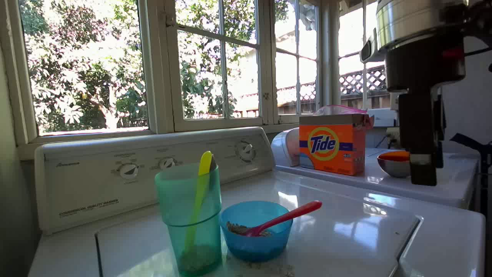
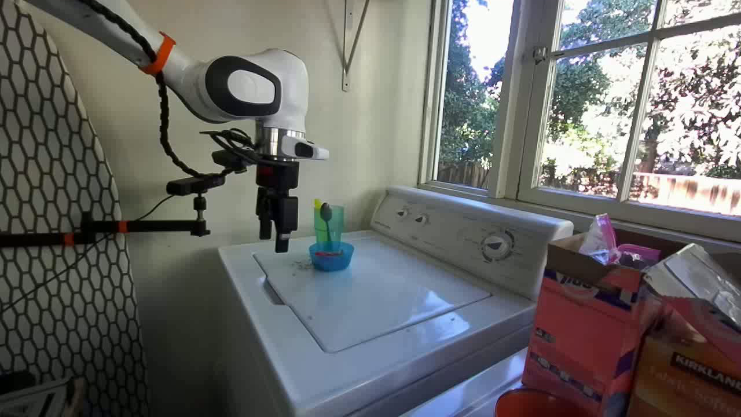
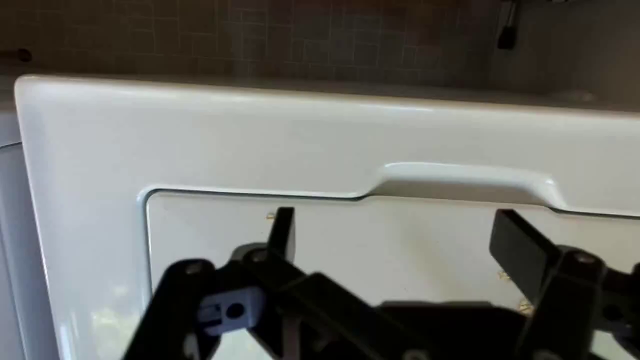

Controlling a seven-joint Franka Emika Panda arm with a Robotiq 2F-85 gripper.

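Observation:
A blue bowl (image 1: pixel 256 244) stands on the washer lid with brownish bits inside, and a red spoon (image 1: pixel 286 217) leans over its rim. Close beside it is a tall green translucent cup (image 1: pixel 191 231) with some light contents at its bottom. A yellow-green utensil (image 1: pixel 200 184) and a dark spoon (image 2: pixel 327 216) stick up out of the cup. My gripper is open above the washer, fingers wide apart, only bare lid showing between them. It hangs clear of the bowl and cup, which are outside the wrist view.
Small crumbs (image 2: pixel 303 264) are scattered on the lid near the bowl. On the neighbouring machine stand an orange Tide box (image 1: pixel 332 147), an orange-lined metal bowl (image 1: pixel 394 165) and a Kirkland box (image 2: pixel 694 368). The washer's control panel (image 2: pixel 472 233) rises at the back; much of the lid is free.

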